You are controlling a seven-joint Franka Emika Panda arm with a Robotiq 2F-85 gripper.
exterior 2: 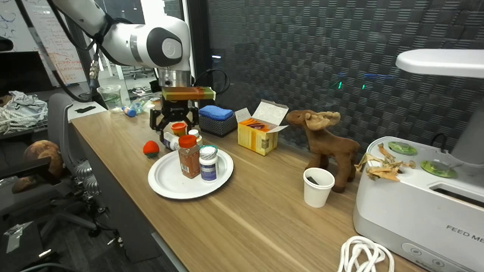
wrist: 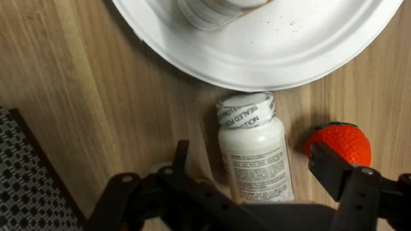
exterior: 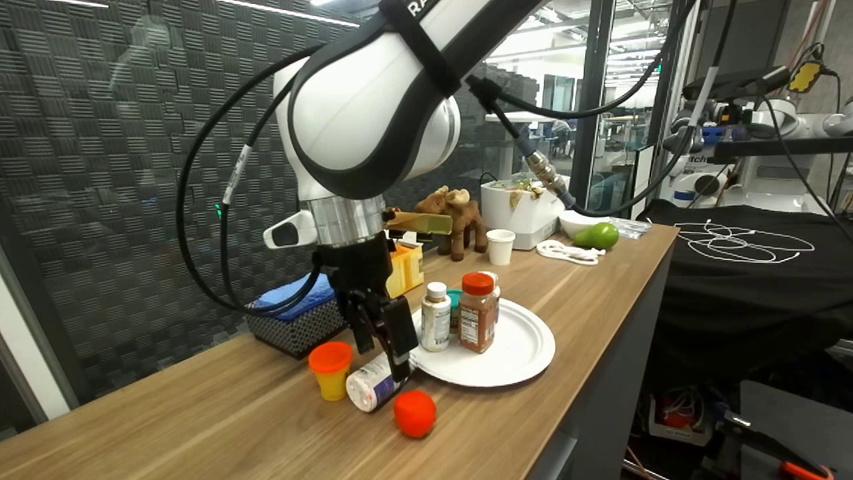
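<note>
A white pill bottle [wrist: 256,154] lies on its side on the wooden table, its sealed cap close to the rim of the white plate [exterior: 512,360]. My gripper is open above it, one finger to each side, and nothing is clasped. In exterior view 1 the gripper [exterior: 384,356] partly covers that bottle [exterior: 369,385]. Upright on the plate stand a red-capped spice jar [exterior 2: 188,158], a white-and-purple bottle [exterior 2: 208,165] and another white bottle [exterior: 436,319].
A red toy strawberry [wrist: 341,143] sits close beside the right finger. On the other side are a yellow tub with an orange lid [exterior: 331,372] and a dark basket with a blue cloth [exterior 2: 216,118]. Table space towards the paper cup [exterior 2: 317,190] is clear.
</note>
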